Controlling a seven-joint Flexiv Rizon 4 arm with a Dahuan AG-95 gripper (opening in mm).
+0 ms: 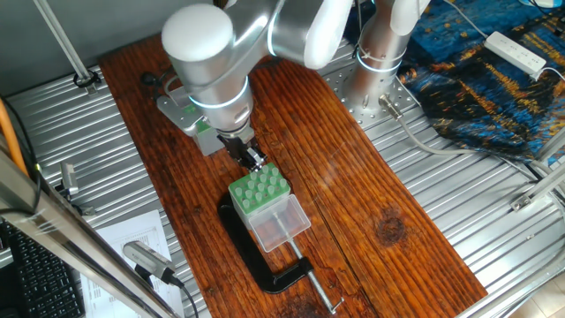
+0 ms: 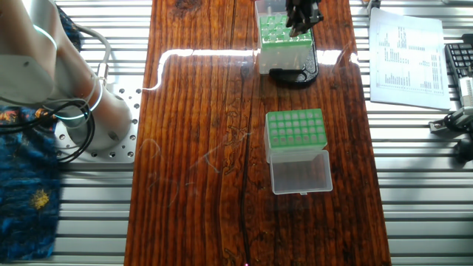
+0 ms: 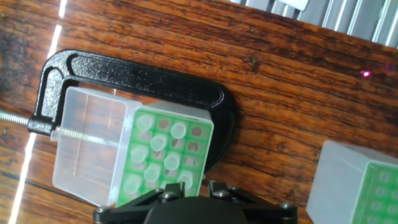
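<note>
A green-topped rack (image 1: 259,187) holds several translucent tubes (image 3: 158,142), with some of its holes empty. Its clear lid (image 3: 91,142) hangs open to one side. My gripper (image 1: 257,165) is just beyond the rack's back edge in exterior view 1, tilted down towards it. In the wrist view its dark fingers (image 3: 219,189) come in from the bottom edge, apart, with a gap and nothing visible held between them. A second green rack (image 2: 295,128) with an open clear lid (image 2: 301,172) stands apart; no tubes show in it.
A black C-clamp (image 3: 146,81) surrounds the tube rack, its screw (image 1: 318,287) passing under the lid. Bare wooden table (image 1: 353,190) lies towards the robot base. Paper (image 2: 409,59) and a keyboard are beyond the table's edge.
</note>
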